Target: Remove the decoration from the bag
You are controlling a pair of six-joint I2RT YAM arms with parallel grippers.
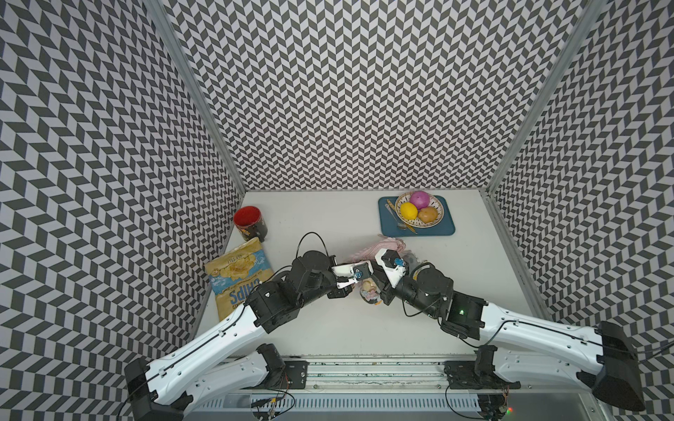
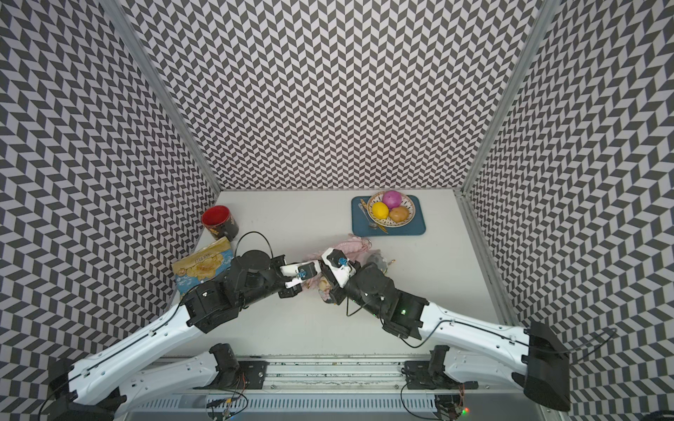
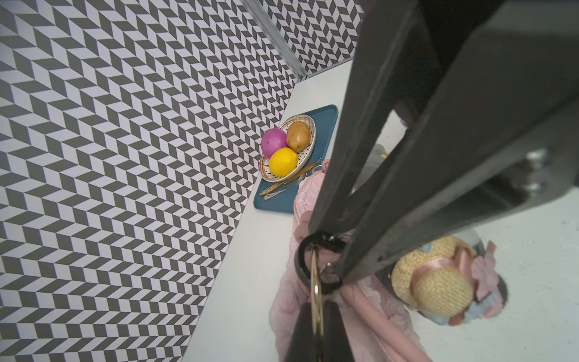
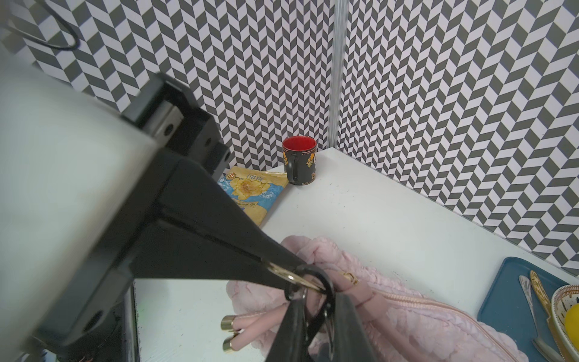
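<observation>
The pink quilted bag (image 4: pixel 422 325) lies on the table beneath both grippers, its pink straps rising to them. At the clasp, my left gripper is shut on a thin gold piece (image 3: pixel 316 283), which reaches into a black ring (image 3: pixel 301 259). My right gripper is shut on that black ring (image 4: pixel 327 286), coming from the other side. The decoration (image 3: pixel 437 283), a doll-like charm with a yellow straw hat and pink flowers, sits below the right gripper's fingers (image 3: pixel 386 241). Whether the ring and strap are linked cannot be told here.
A blue tray (image 1: pixel 445 226) with a bowl of fruit and cutlery stands at the back right. At the left are a red-lined mug (image 1: pixel 250 222) and a chips bag (image 1: pixel 235 273). The front of the table is clear.
</observation>
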